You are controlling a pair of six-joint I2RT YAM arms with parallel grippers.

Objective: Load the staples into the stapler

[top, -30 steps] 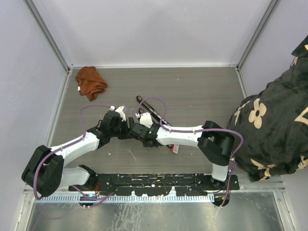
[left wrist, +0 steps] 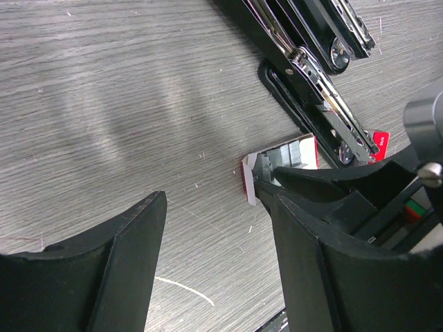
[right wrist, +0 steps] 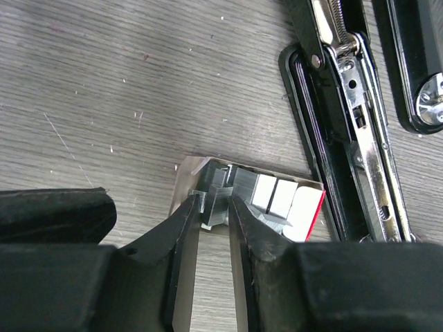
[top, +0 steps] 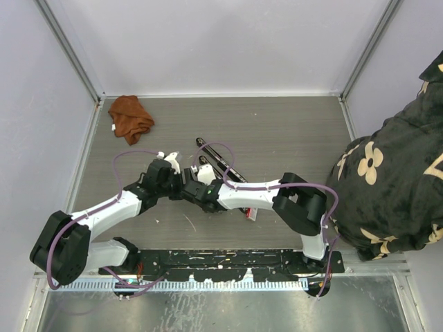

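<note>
An open box of staples point(right wrist: 304, 211) lies on the table, showing several grey and white strips inside. My right gripper reaches down into its left end, fingertips on either side of a small grey staple strip point(right wrist: 220, 206). Whether they grip that strip cannot be told. Beside the box lies the opened black stapler point(right wrist: 346, 90), its metal staple channel bare to view. My left gripper stands open left of the box, with table and a corner of the box showing between its fingers. Both arms hide much of the box from above.
A second black stapler point(left wrist: 325, 41) lies alongside the first. A brown cloth point(top: 130, 119) is at the back left, and a dark flowered fabric point(top: 387, 180) bulges in at the right. The rest of the back of the table is clear.
Over the last second the right arm has shifted slightly to the left, towards the left gripper. The left arm has hardly moved.
</note>
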